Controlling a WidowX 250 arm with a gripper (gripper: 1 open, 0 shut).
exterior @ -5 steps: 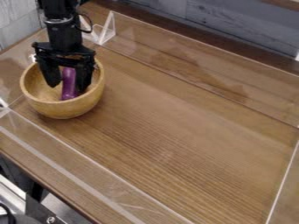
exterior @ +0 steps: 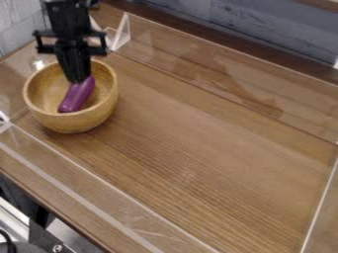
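A tan wooden bowl (exterior: 93, 117) sits at the upper left of the table, with a long purple object (exterior: 78, 93) lying inside it. My black gripper (exterior: 69, 56) is raised over the bowl's back part, above the purple object, with its fingers pointing down. Whether anything is between the fingers is hard to make out; none of the purple object appears lifted.
A brown wooden table (exterior: 218, 158) fills most of the view and is clear to the right and front. A clear plastic brace (exterior: 117, 35) stands behind the bowl. Dark cables lie at the lower left edge.
My gripper has risen from down inside the bowl to above it, uncovering the purple object, which remains in the bowl.
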